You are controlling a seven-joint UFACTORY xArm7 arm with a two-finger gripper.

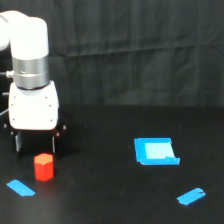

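A small red block rests on the dark table at the left of the camera view. My gripper hangs from the white arm just above and behind the block in the picture, its dark fingers spread apart. Between those fingers I see nothing held. How far the gripper is above the table is hard to judge against the dark background.
Blue tape outlines a pale square on the table to the right. Loose blue tape strips lie at the front left and front right. Open table separates the block from the square; a dark curtain hangs behind.
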